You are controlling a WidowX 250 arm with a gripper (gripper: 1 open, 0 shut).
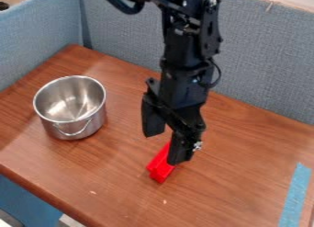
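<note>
My black gripper (167, 130) hangs over the middle of the wooden table (110, 185), its fingers pointing down on either side, just above and partly in front of a red object (161, 168) lying on the wood. The red object's far part is hidden behind the gripper; I cannot tell whether the fingers touch it or how far they stand apart on it.
A steel pot (70, 107) sits at the left. A light blue strip (295, 196) lies at the right edge. Padded grey and blue walls border the back and left. The right half of the table is mostly clear.
</note>
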